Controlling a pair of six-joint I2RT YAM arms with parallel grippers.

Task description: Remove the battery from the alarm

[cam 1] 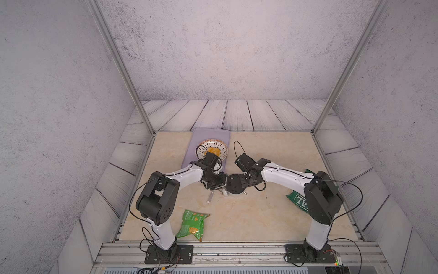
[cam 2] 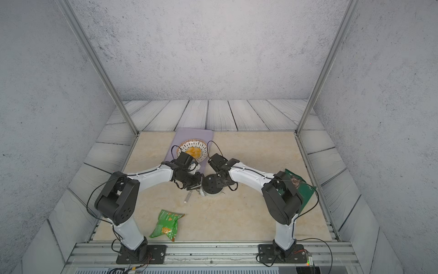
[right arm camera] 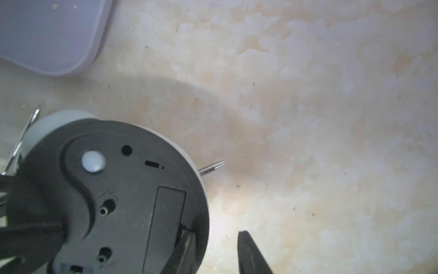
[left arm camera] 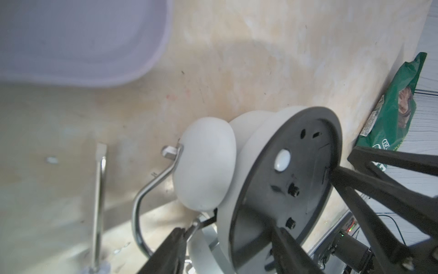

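Observation:
The alarm (cam 1: 234, 184) is a white twin-bell clock with its black back (right arm camera: 123, 205) showing. In the left wrist view it looks tilted. A rectangular battery cover (right arm camera: 164, 228) sits in that back; no battery shows. My left gripper is part open at the bell side, its fingers on either side of the alarm's edge; contact is unclear. At the opposite rim stands my right gripper, also part open. One finger (right arm camera: 184, 251) overlaps the back's rim beside the cover, and the other is over bare table.
A screwdriver (left arm camera: 98, 205) lies left of the alarm. Behind are a lilac tray (cam 1: 196, 141) and a patterned bowl (cam 1: 223, 146). A green snack bag (cam 1: 192, 224) lies at front left, a dark green bag (cam 1: 298, 201) at right. The front middle is clear.

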